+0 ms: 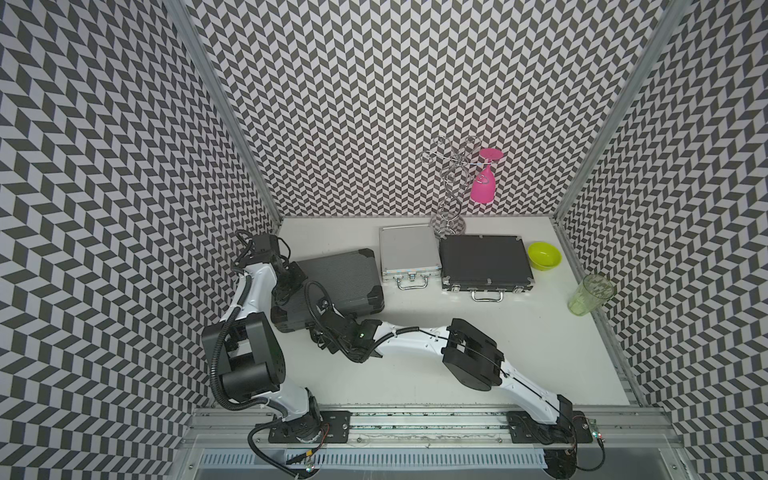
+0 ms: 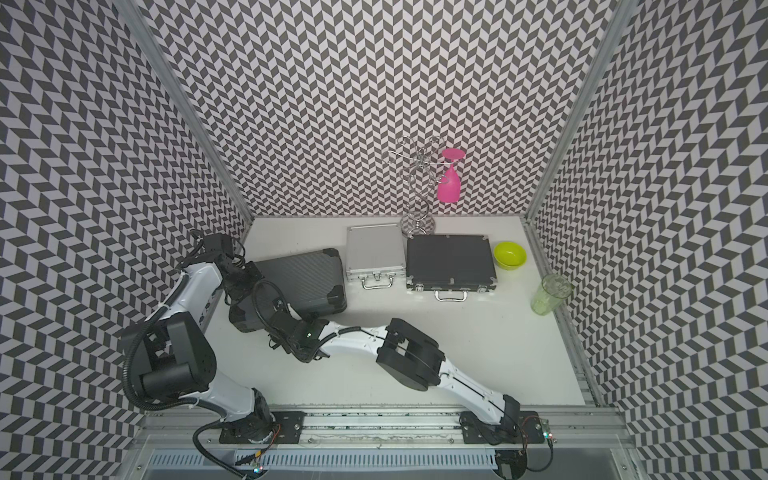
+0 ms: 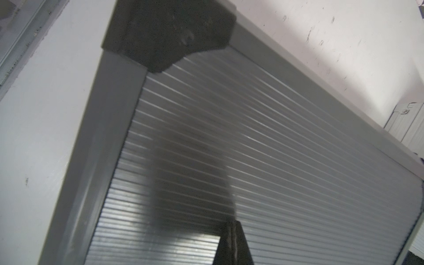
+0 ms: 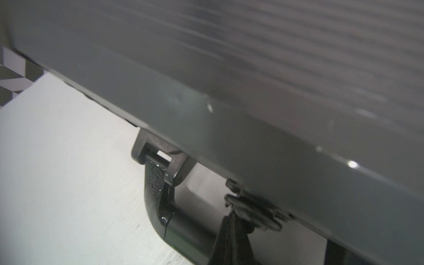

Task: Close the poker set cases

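Observation:
A dark ribbed case (image 1: 345, 276) lies closed-lidded on the left of the table. My left gripper is shut over its lid near a back corner, nothing seen between the fingers. My right gripper is shut at the front edge, its tips by a small latch (image 4: 251, 209) next to the black handle (image 4: 190, 234); whether the latch is fastened I cannot tell. A silver case (image 1: 408, 249) stands in the middle, a black case (image 1: 484, 257) to its right, both with lids down.
A metal rack with a pink cup (image 1: 482, 189) stands behind the cases. A green bowl (image 1: 544, 254) and a glass (image 1: 589, 296) are at the right. The front middle and right of the table are bare.

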